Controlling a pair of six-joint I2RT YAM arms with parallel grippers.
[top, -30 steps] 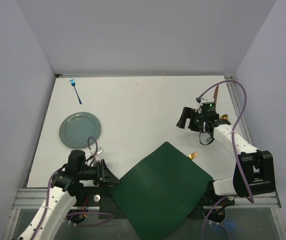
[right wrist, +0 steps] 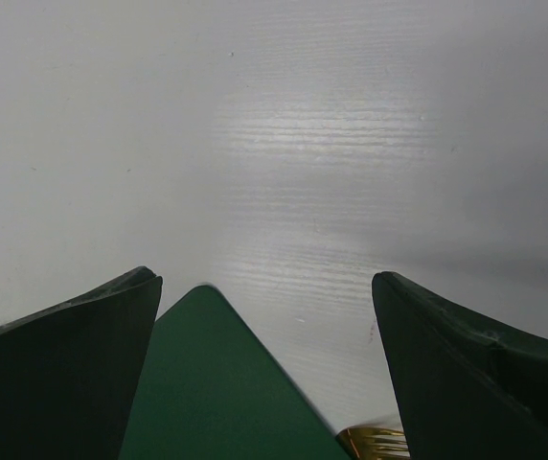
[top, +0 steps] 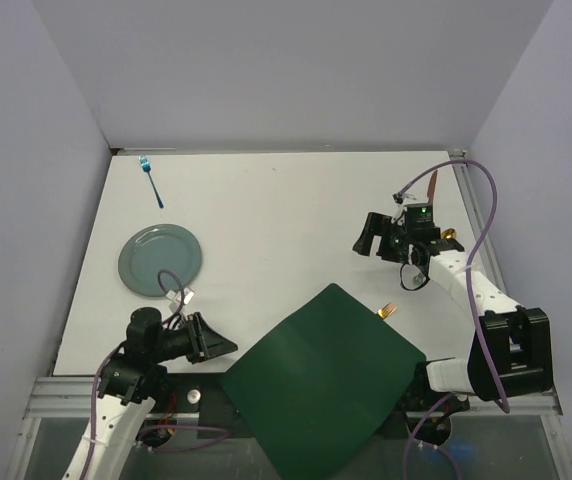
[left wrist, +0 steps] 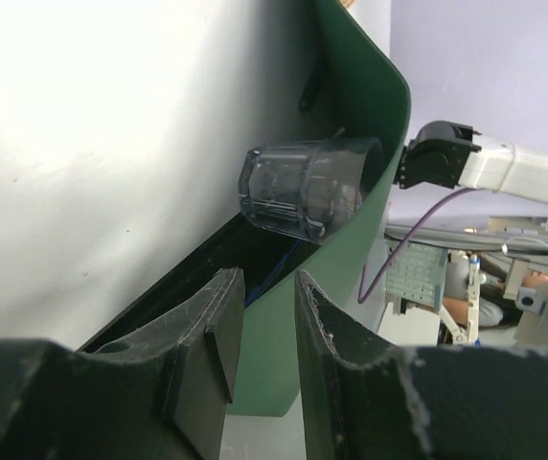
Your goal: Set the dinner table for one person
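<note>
A dark green mat [top: 321, 380] is propped up at the front centre, hanging over the table edge; a gold fork [top: 386, 311] lies beside its right side. A grey-green plate [top: 159, 262] is at the left, with a blue fork [top: 150, 182] behind it. My left gripper [top: 211, 343] is low at the front left by the mat's corner; its fingers stand a little apart in the left wrist view, where a clear cup [left wrist: 308, 182] stands upright beneath the green mat. My right gripper [top: 375, 236] is open above bare table at the right.
A reddish utensil [top: 433, 187] and a gold utensil [top: 451, 234] lie at the far right, near the side wall. The back middle of the white table [top: 276, 200] is clear.
My left gripper has shifted slightly, away from the mat's corner and turned a little. The right arm is nearly still.
</note>
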